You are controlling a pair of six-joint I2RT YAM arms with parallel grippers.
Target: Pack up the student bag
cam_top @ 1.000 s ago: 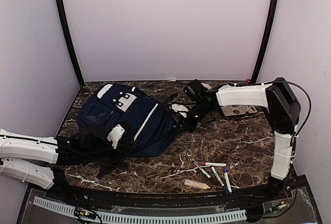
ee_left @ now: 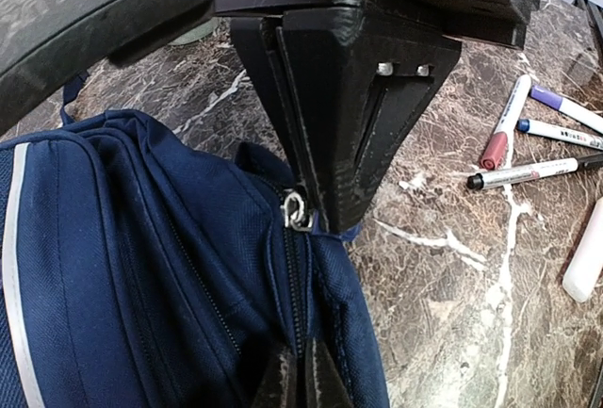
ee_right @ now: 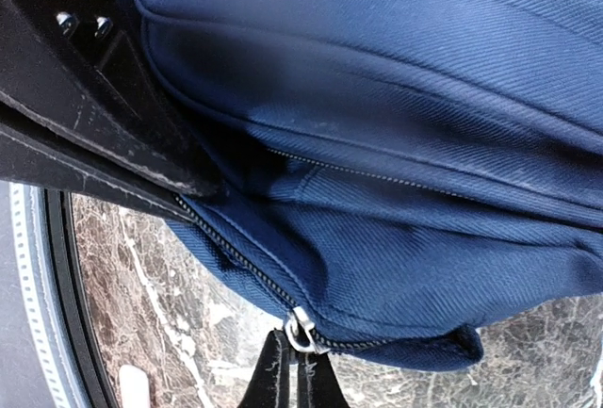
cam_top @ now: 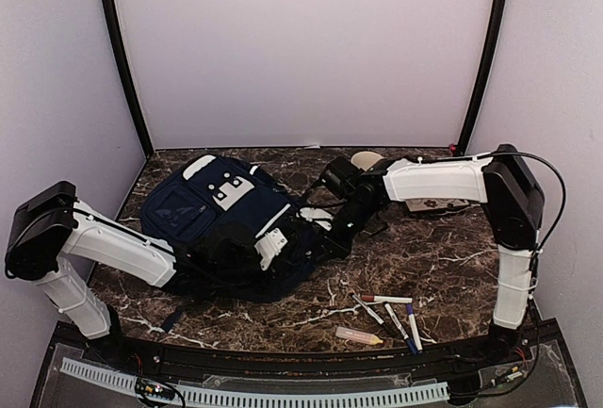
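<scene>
The navy student bag [cam_top: 179,205] lies on the left of the dark marbled table, its mouth edge toward the middle. My left gripper is shut on the fabric along the bag's zipper [ee_left: 294,281]. Close ahead of it, my right gripper is shut on the metal zipper pull [ee_right: 300,331], at the bag's corner. The zipper teeth run between the two grippers. In the top view both wrists cover most of this corner. Loose markers [cam_top: 386,299] and a pale tube [cam_top: 359,335] lie at the front right.
Behind the right arm sit a patterned case [cam_top: 438,207] and a pale round object [cam_top: 366,158], both partly hidden. The grippers are very close together over the bag's corner. Bare table [cam_top: 452,257] shows on the right.
Over the last second my left gripper has moved right along the bag's edge toward the right gripper. The right arm has shifted slightly left.
</scene>
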